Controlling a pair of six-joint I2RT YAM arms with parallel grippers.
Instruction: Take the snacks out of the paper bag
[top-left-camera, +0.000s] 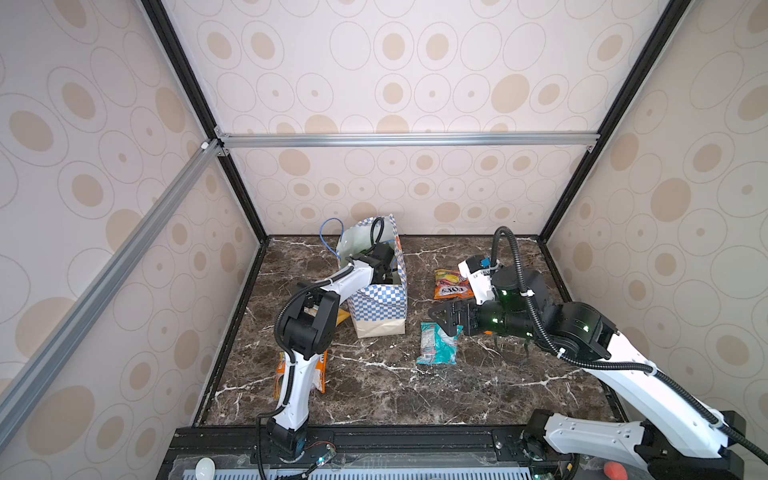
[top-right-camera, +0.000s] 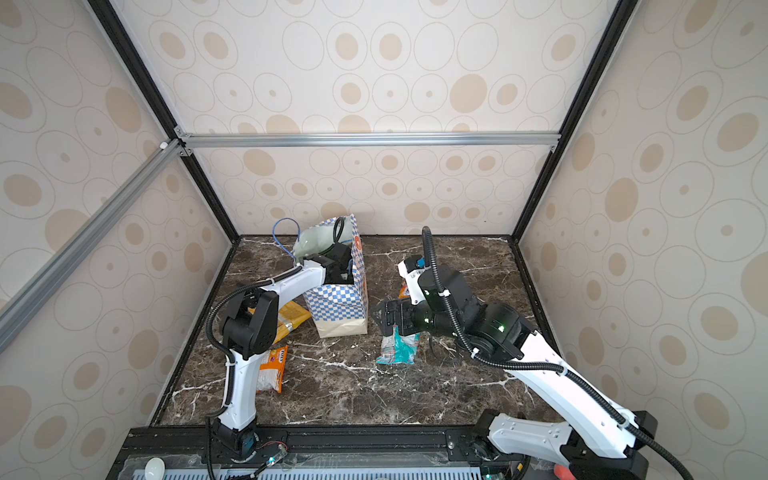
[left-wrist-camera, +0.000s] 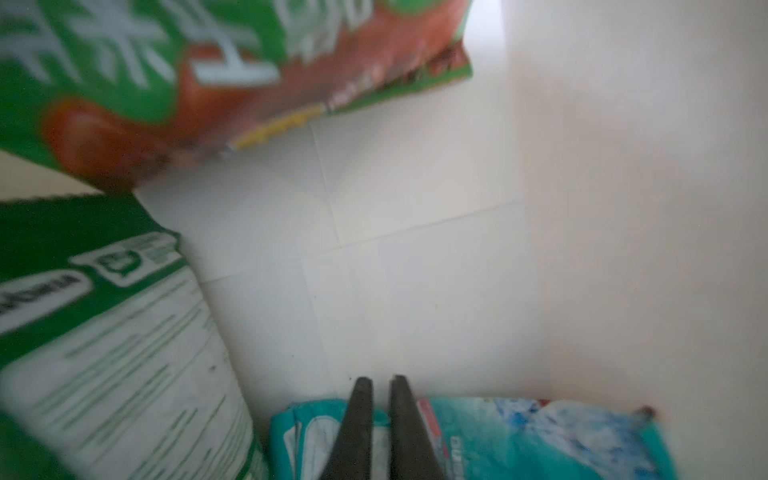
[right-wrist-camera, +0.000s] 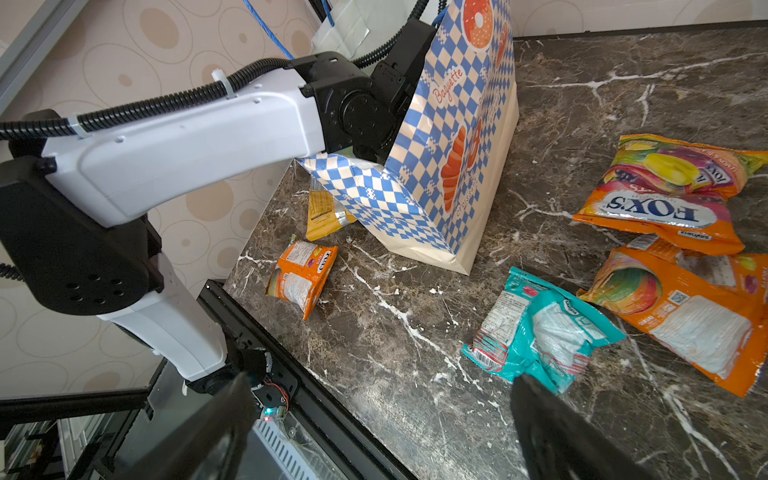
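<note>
The blue-checked paper bag (top-left-camera: 377, 308) stands upright with its mouth open, and my left arm reaches down into it. Inside, in the left wrist view, my left gripper is shut, its tips in front of a teal snack pack (left-wrist-camera: 552, 440) at the bottom of the picture. I see nothing held between them. A green-and-white pack (left-wrist-camera: 136, 352) and a green-and-brown pack (left-wrist-camera: 264, 64) fill the left and top there. My right gripper is open and empty above the table, left of a teal pack (right-wrist-camera: 548, 332) in its wrist view.
Two orange FOX'S packs (right-wrist-camera: 660, 192) lie right of the bag. A yellow pack (top-right-camera: 289, 320) and a small orange pack (top-right-camera: 272, 369) lie left of it, near my left arm. Marble table (top-left-camera: 380, 396) in front of the bag is clear.
</note>
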